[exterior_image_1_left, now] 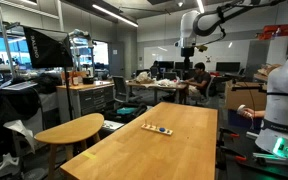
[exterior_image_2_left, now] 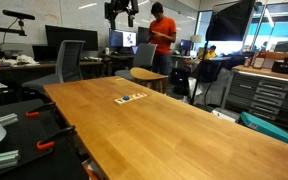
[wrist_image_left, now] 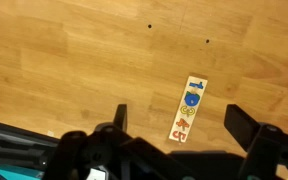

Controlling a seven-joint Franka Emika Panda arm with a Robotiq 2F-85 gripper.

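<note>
A narrow wooden strip point(wrist_image_left: 181, 123) with small coloured pictures lies flat on the table, tilted slightly in the wrist view. A blue round piece point(wrist_image_left: 191, 99) sits near its upper end, with orange-red figures toward the lower end. The same strip point(exterior_image_1_left: 157, 129) shows near the table's middle in exterior view 1, and the strip point(exterior_image_2_left: 131, 98) also appears in exterior view 2. High above the table hangs my gripper, open, its two dark fingers well apart and nothing held. From above, the strip appears between them, far below.
The wooden table point(exterior_image_2_left: 184, 135) is broad and mostly bare around the strip. In exterior view 2 a person in a red shirt point(exterior_image_2_left: 163, 30) stands behind it, near an office chair point(exterior_image_2_left: 144, 60). Dark clamps point(exterior_image_2_left: 59, 140) sit along the table's edge near the robot base.
</note>
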